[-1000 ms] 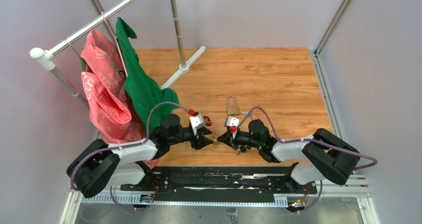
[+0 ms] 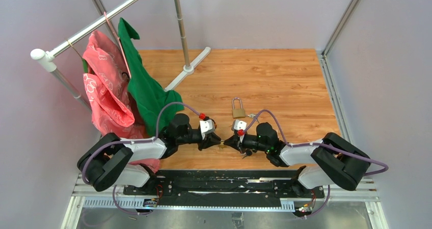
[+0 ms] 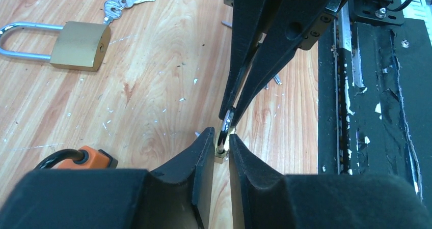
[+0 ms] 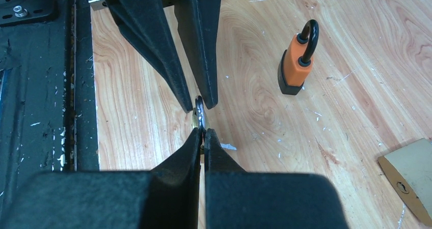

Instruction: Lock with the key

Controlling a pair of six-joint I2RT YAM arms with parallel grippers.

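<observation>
A small brass padlock with a shiny shackle (image 3: pixel 226 124) is held upright between the two grippers, over the front of the table. My right gripper is shut, with the thin shackle (image 4: pixel 199 109) at its fingertips. Facing it from the left, my left gripper is part open, its fingers on either side of the shackle with a gap between them. Most of the lock's body is hidden behind the fingers. Silver keys (image 3: pixel 113 7) lie beside a larger brass padlock (image 3: pixel 81 46). Another key set (image 2: pixel 247 153) lies partly under the right gripper.
An orange and black padlock (image 4: pixel 297 61) stands behind the left gripper. On the left, a rack (image 2: pixel 76 35) holds a pink garment (image 2: pixel 107 86) and a green one (image 2: pixel 147 86). The table's back and right are clear.
My left gripper has come slightly right, towards the small padlock, and its fingers have drawn closer together. The right arm has barely shifted.
</observation>
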